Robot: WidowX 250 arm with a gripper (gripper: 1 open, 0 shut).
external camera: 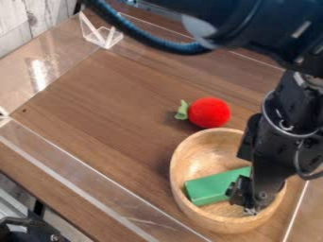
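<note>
A wooden bowl [190,161] sits on the table at the lower right, holding a green block [212,186]. My gripper [252,197] is down at the right side of the bowl, at the block's right end; whether its fingers are open or closed on the block is unclear. A red plush tomato with a green top [210,112] lies just behind the bowl.
The wooden table [101,104] has free room left of the bowl. Clear strips run along its near-left edge. A clear plastic bracket [104,32] stands at the back left.
</note>
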